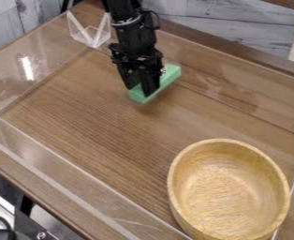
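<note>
My black gripper [140,77] hangs in the upper middle of the camera view, shut on a flat green object [162,80]. The green piece is tilted, partly hidden behind the fingers, and held just over or on the wooden table [99,150]; I cannot tell whether it touches.
A cream round bowl [228,187] sits at the lower right. A clear plastic item [90,28] is at the upper left near the back edge. The middle and left of the table are open. Black cables show at the lower left, beyond the table's edge.
</note>
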